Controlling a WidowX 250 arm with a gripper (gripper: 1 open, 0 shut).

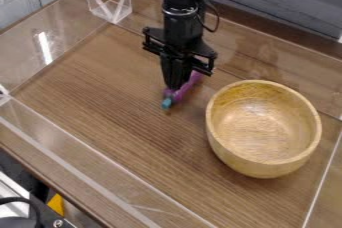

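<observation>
My black gripper (175,77) reaches down from the top centre over a purple object (189,89) with a teal tip, which lies on the wooden table. Its fingers are close together at the object's left side, partly covering it. The gripper looks shut; I cannot tell that anything is between the fingertips.
A large tan bowl (263,128) sits to the right of the purple object. Clear plastic holders stand at the upper left and along the left edge. The left and front of the wooden table (120,142) are otherwise clear.
</observation>
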